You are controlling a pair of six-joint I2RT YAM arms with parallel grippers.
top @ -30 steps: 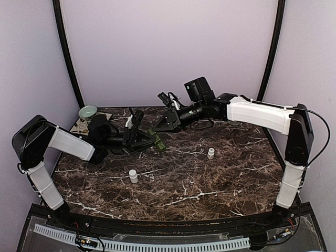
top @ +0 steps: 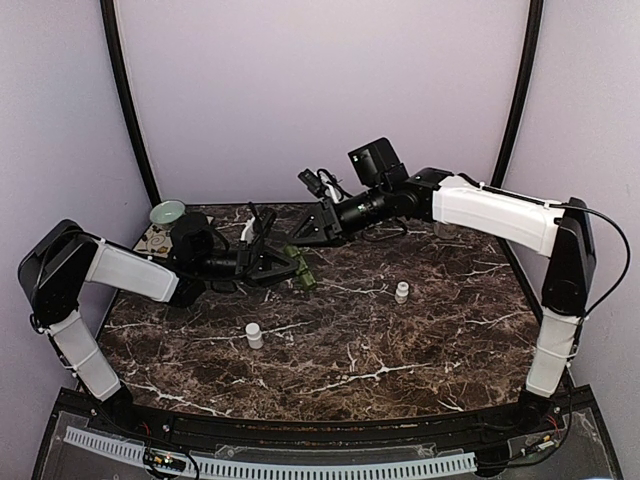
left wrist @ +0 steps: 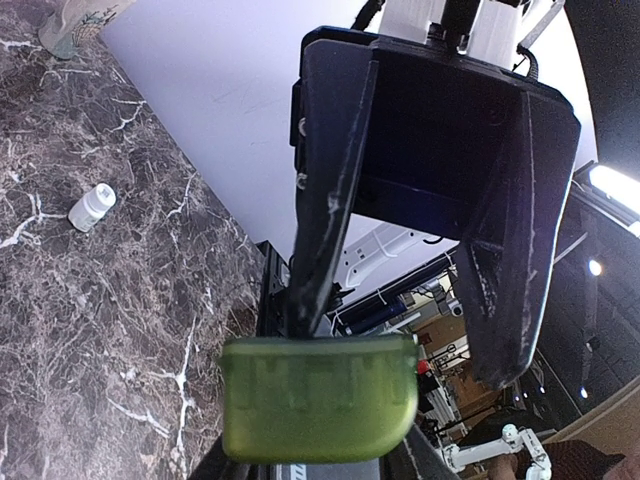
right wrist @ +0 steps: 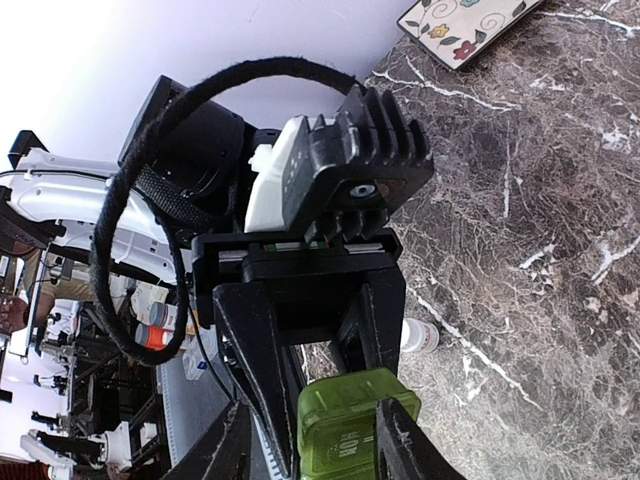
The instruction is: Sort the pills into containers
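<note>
A translucent green pill box (left wrist: 318, 405) is held in the air by my left gripper, whose fingertips grip it from below in the left wrist view. From above, the box (top: 304, 276) shows as a small green piece where the two arms meet. My right gripper is open close over the box. One of its fingers (left wrist: 330, 190) reaches down to the box's upper edge, and the other stands clear to the side. White pill bottles stand upright on the table, one front left (top: 254, 336), another at the right (top: 402, 292). No loose pills are visible.
At the back left, a pale green bowl (top: 167, 212) sits by a flower-patterned tray (right wrist: 465, 25). Both arms crowd the space above the table's middle. The front and right of the dark marbled table (top: 400, 360) are mostly clear.
The right arm's wrist has risen slightly and shifted a little left, close against the green box. The left arm and the bottles look nearly unmoved.
</note>
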